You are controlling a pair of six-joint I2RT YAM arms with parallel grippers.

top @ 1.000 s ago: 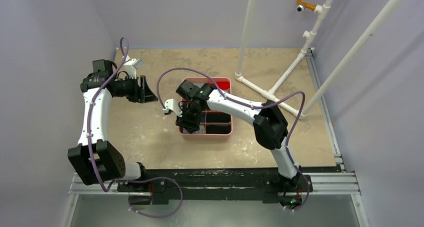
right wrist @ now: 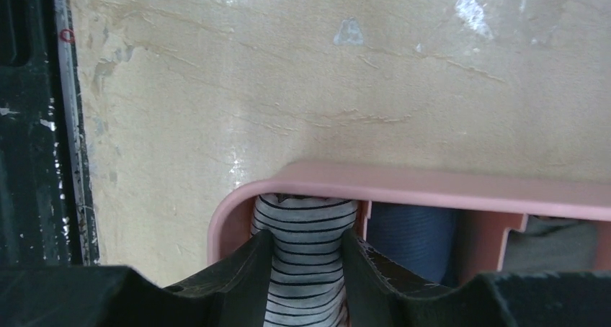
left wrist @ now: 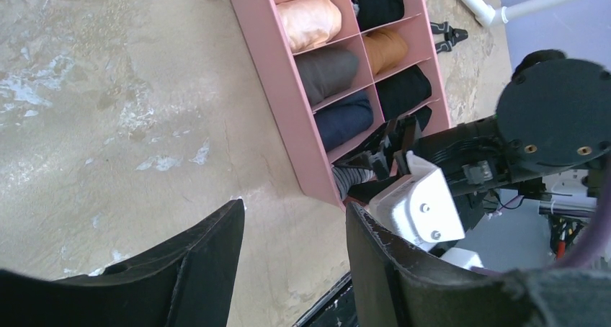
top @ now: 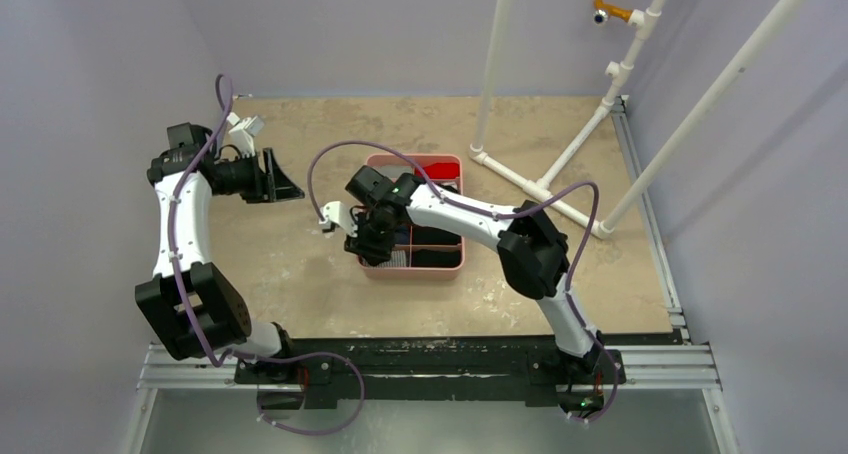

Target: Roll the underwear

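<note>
A pink divided box (top: pixel 410 274) holds rolled underwear in compartments, among them navy (left wrist: pixel 344 122), grey, black, brown and pale peach rolls. My right gripper is down in the box's front-left corner compartment, shut on a grey-and-black striped roll (right wrist: pixel 302 284). My left gripper (top: pixel 283 187) hangs over bare table left of the box; in the left wrist view its fingers (left wrist: pixel 205 262) stand apart with nothing between them.
White pipe stands (top: pixel 545 189) rise at the right of the table. The table left of the box is clear. The front edge drops to a black rail (top: pixel 440 359).
My left arm has drawn leftward, away from the box. My right arm has shifted slightly around the same corner compartment.
</note>
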